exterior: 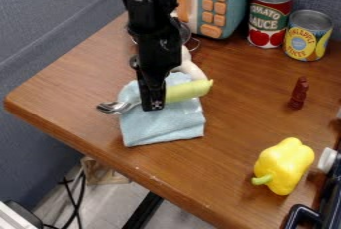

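Note:
My black gripper (152, 92) hangs over a pale blue cloth (160, 128) lying on the wooden table (74, 94). A long pale yellow-green item (188, 91) lies across the cloth at the gripper's fingers, and a silver utensil (112, 107) pokes out to the left. A pinkish-white object (189, 69) is partly hidden behind the gripper. I cannot tell whether the fingers are shut on any of these.
A teal toy microwave (209, 4), two cans (269, 19) and a small brown bottle (300, 93) stand at the back and right. A yellow pepper (284, 165) lies front right, near black items at the edge. The left table area is clear.

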